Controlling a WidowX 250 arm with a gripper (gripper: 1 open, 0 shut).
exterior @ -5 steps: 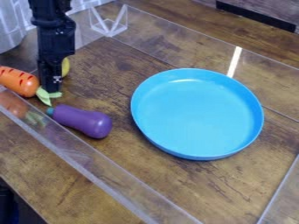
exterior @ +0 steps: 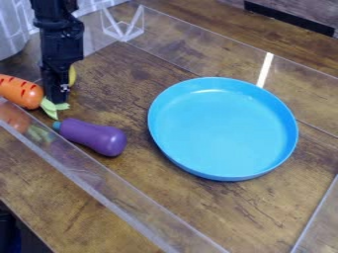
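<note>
My black gripper (exterior: pixel 55 83) is low at the upper left, beside a yellow object (exterior: pixel 71 72) that it partly hides and just above the green leaves of an orange carrot (exterior: pixel 20 91). Its fingers look close together; whether anything is between them is hard to make out. A purple eggplant (exterior: pixel 93 138) lies below the carrot on the wooden surface. A large blue plate (exterior: pixel 222 128) sits to the right.
Clear plastic walls (exterior: pixel 132 213) border the work area along the front, back and right. Bare wood lies between the gripper and the plate and around the plate.
</note>
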